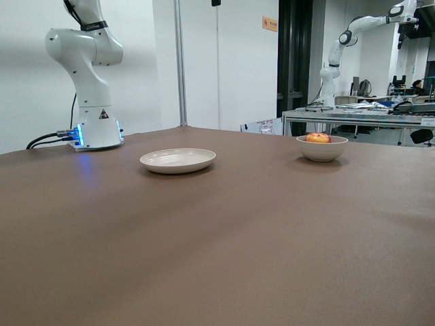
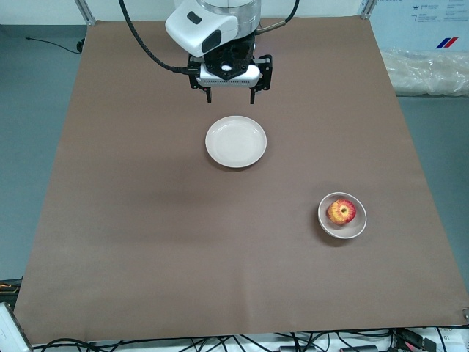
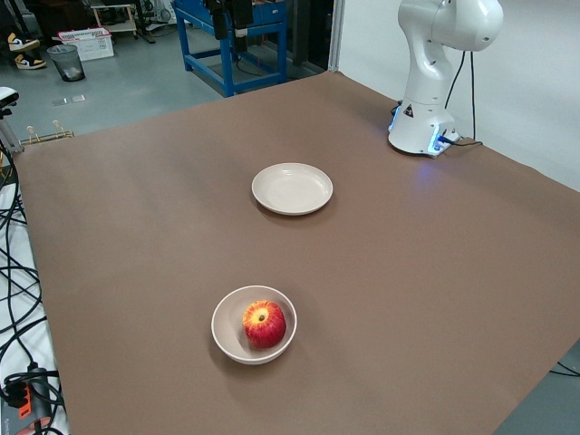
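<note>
My gripper [image 2: 230,98] hangs at the top of the left view, above and behind a white plate [image 2: 236,141], fingers apart with nothing seen between them. The plate also shows in the top view [image 1: 178,160] and the right view [image 3: 292,188]. A red-yellow apple [image 2: 341,212] sits in a shallow bowl [image 2: 352,227] right of and nearer than the plate in the left view; in the right view the apple [image 3: 264,324] and bowl [image 3: 232,331] are nearer the camera than the plate.
The brown table [image 2: 183,257] is otherwise clear. Cables [image 2: 80,345] run along its edge. The arm's white base [image 3: 419,127] stands at the table's far side in the right view.
</note>
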